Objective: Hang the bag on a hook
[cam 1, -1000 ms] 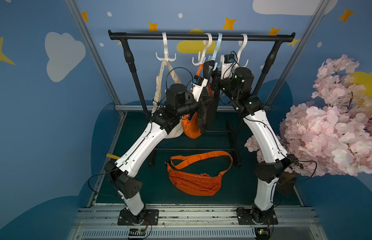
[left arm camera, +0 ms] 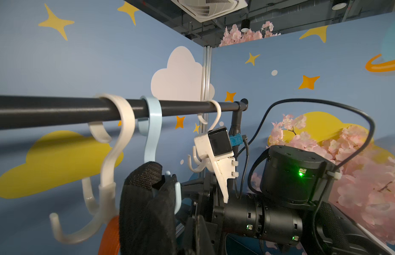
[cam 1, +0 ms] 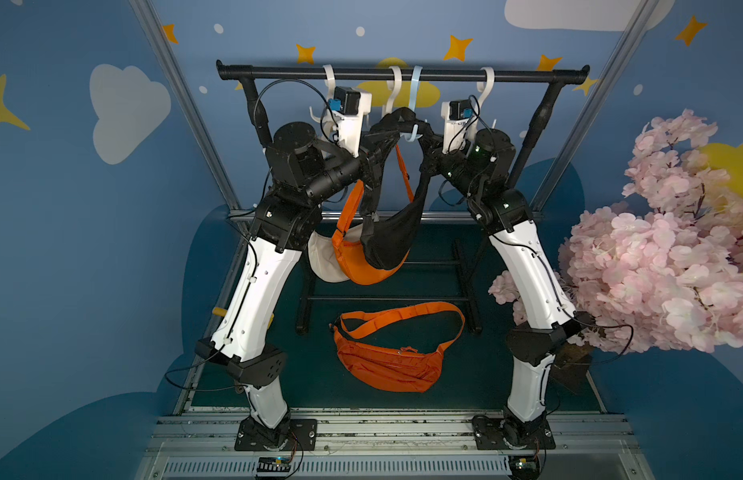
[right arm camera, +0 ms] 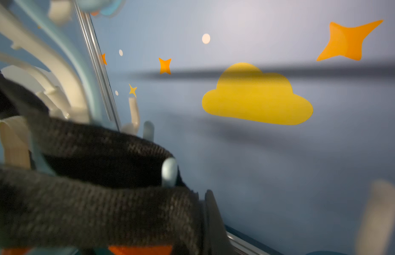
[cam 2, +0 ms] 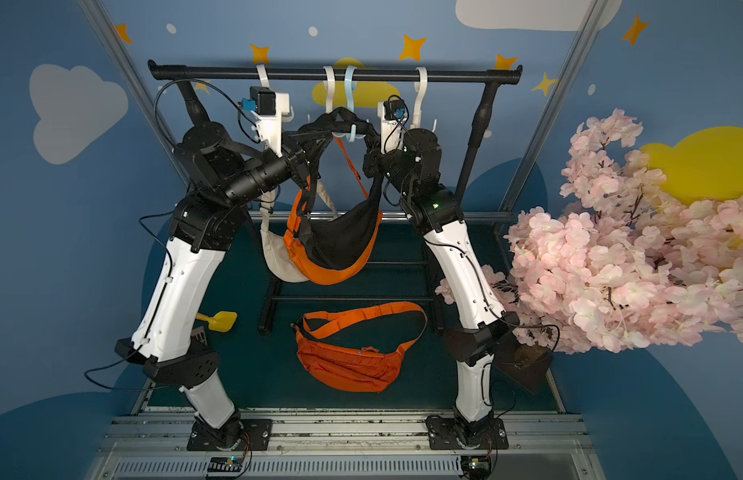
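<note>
The black bag (cam 1: 399, 232) hangs below the rail, its strap (left arm camera: 146, 208) raised to the light blue hook (left arm camera: 153, 127). A tip of that hook shows beside the strap in both wrist views; how deep the strap sits on it cannot be told. At the strap's left stretch, my left gripper (cam 1: 394, 141) is shut on thin black cloth, with the contact partly hidden. My right gripper (cam 1: 426, 150) is shut at the strap close to the hook's right side; in the right wrist view the cloth folds against a dark finger (right arm camera: 216, 227).
White hooks (left arm camera: 121, 136) flank the light blue one on the black rail (cam 1: 531, 76). An orange bag (cam 2: 339, 276) and a cream bag (cam 2: 279, 260) hang close behind. Another orange bag (cam 1: 391, 364) lies on the floor. Pink blossoms (cam 1: 667, 264) stand right.
My left gripper has risen and moved left, spreading the black bag and lifting its strap towards the rail. The light blue hook and the white one beside it shifted left. The right arm barely moved.
</note>
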